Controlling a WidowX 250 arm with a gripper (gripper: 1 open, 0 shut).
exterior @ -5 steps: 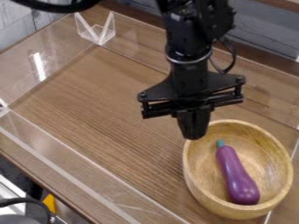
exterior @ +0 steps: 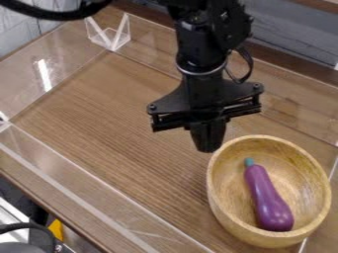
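Observation:
The black robot gripper (exterior: 208,138) hangs over the middle of the wooden tray, shut, with nothing visible between its fingers. Just below and right of it is a cream bowl (exterior: 230,211) holding a purple toy eggplant (exterior: 268,198) with a teal tip. The fingertips are near the bowl's upper left rim; whether they touch it cannot be told.
The wooden surface (exterior: 103,128) is clear to the left and behind. A clear plastic piece with white edges (exterior: 109,32) stands at the back left corner. The tray's side walls border the space, with cables outside at the lower left.
The gripper has shifted slightly to the left over the last second. The bowl and eggplant look unmoved.

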